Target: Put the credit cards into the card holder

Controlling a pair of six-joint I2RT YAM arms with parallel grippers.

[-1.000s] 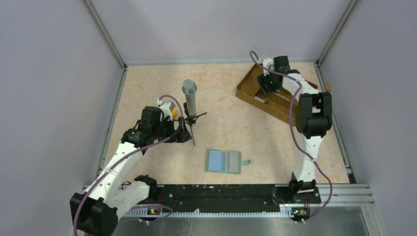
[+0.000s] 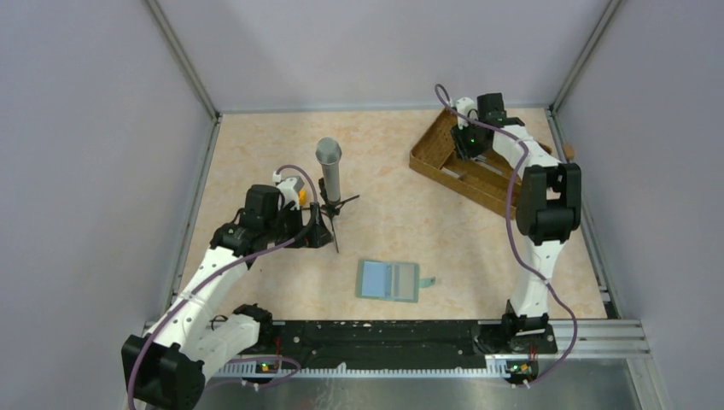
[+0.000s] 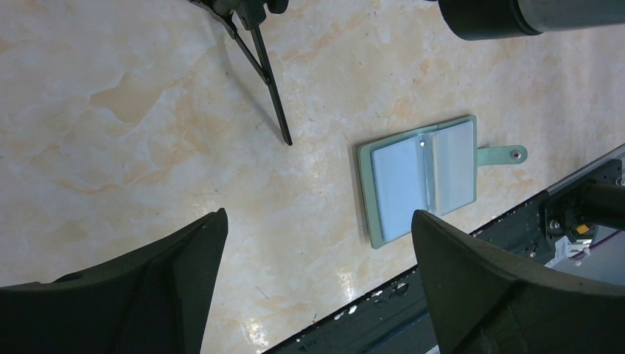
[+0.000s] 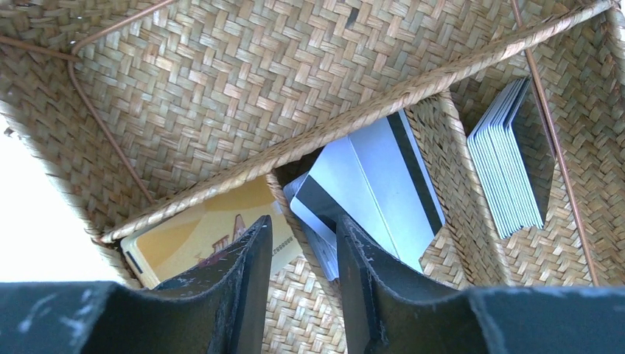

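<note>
Credit cards lie in a woven basket (image 2: 440, 179) at the back right. In the right wrist view, blue-white cards (image 4: 372, 177) with dark stripes fill a middle compartment. A gold card (image 4: 199, 232) leans in the compartment left of it, and a stack of white-edged cards (image 4: 501, 158) stands at the right. My right gripper is partly open above the cards; one fingertip covers part of a blue card's edge, and no card shows gripped. The pale green card holder (image 2: 387, 281) lies open at the front centre. My left gripper is open and empty, left of the holder.
A grey cylinder on a black stand (image 2: 331, 171) rises beside my left gripper, its leg (image 3: 273, 96) reaching over the table. The basket's dividers (image 4: 354, 122) run close to the right fingers. Bare table (image 2: 401, 226) lies between holder and basket.
My right gripper has shifted slightly towards the back right inside the basket, its fingers looking closer together. The left arm and the card holder have not moved.
</note>
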